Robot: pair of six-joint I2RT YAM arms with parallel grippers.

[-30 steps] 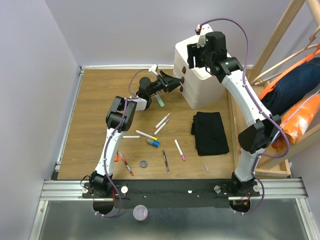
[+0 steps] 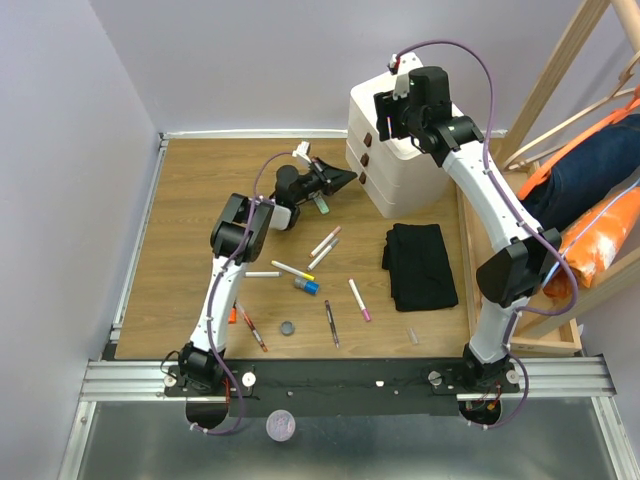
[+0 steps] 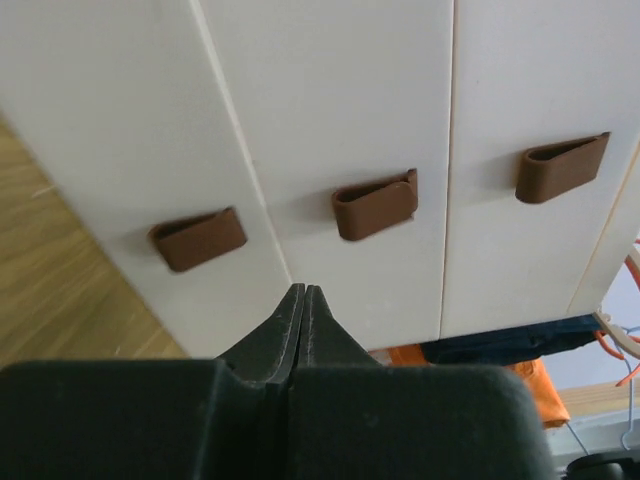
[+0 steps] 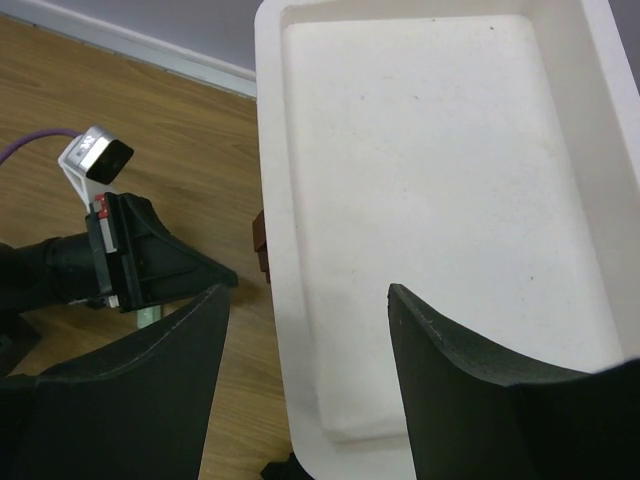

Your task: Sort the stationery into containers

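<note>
The white drawer unit [image 2: 400, 185] stands at the back, its front carrying three brown pull tabs. In the left wrist view the middle drawer's tab [image 3: 376, 205] sits above and right of my left gripper, whose fingertips are pressed together with nothing between them. The other tabs, one [image 3: 198, 239] on the left and one [image 3: 562, 167] on the right, are also free. My right gripper is open over the unit's tray-like top [image 4: 430, 200]. Pens and markers such as the pink-ended marker [image 2: 360, 300] lie loose on the floor.
A folded black cloth [image 2: 420, 266] lies in front of the unit. Near the left gripper is a green item [image 2: 321, 204]. A blue cylinder [image 2: 306, 286] and a grey disc [image 2: 287, 328] are among the pens. A wooden rack [image 2: 545, 95] bounds the right side. The left floor is clear.
The left gripper has gone from open near the middle tab to shut and has drawn back left, away from the drawer fronts. Its fingers missed the middle drawer's pull tab and closed on nothing. The right arm has shifted only slightly.
</note>
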